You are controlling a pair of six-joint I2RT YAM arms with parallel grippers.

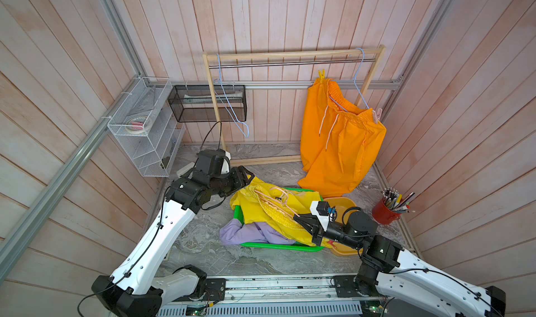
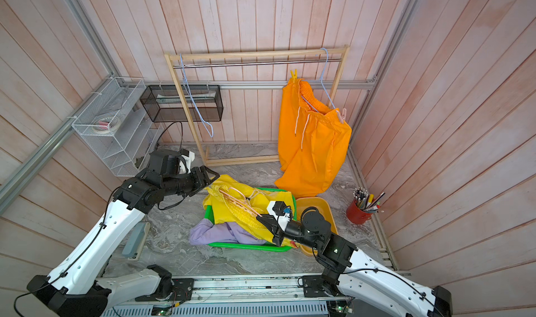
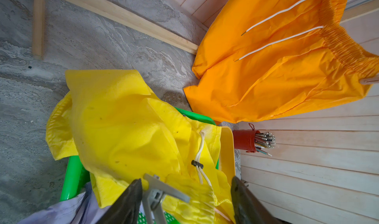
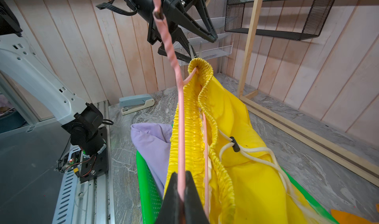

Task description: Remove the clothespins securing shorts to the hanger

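Yellow shorts point(image 1: 279, 211) lie over a green basket, a pink hanger point(image 4: 180, 117) running along their waistband. In the right wrist view, my right gripper is shut on the hanger's wire. A grey clothespin point(image 3: 163, 190) sits at the left end of the waistband, and it looks clipped there. My left gripper is open around that pin; the pin lies nearer its left finger point(image 3: 132, 202), with a wide gap to the other. Whether either finger touches the pin, I cannot tell. The waistband's other end is hidden by my right gripper.
Orange shorts point(image 1: 340, 132) hang on a blue hanger at the rack's right. Purple cloth point(image 1: 254, 233) hangs over the green basket's point(image 1: 279, 246) front left. A yellow bin point(image 2: 329, 219) and a red pen cup point(image 1: 384, 212) stand right. Bare grey counter point(image 4: 288, 117) lies behind the basket.
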